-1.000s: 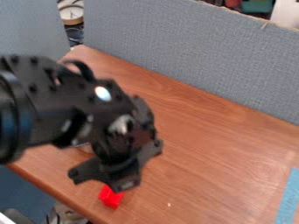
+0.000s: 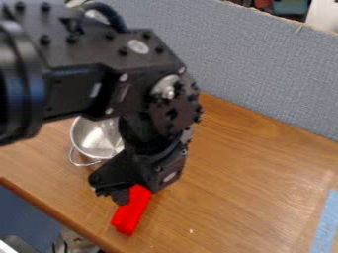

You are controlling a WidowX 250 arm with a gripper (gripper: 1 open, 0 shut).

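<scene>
A red block point(image 2: 132, 210) lies on the wooden table point(image 2: 238, 198) near its front edge. My black gripper point(image 2: 126, 186) hangs just above the block's upper end, partly hiding it; the dark fingers are seen from behind and above. A silver metal pot point(image 2: 93, 138) with a wire handle stands behind the gripper at the left, partly covered by the arm.
A grey padded wall point(image 2: 251, 69) runs along the back. A blue tape strip point(image 2: 323, 222) lies at the right. The middle and right of the table are clear.
The arm has risen a little and shifted, uncovering more of the red block and the pot. The block lies in the same place.
</scene>
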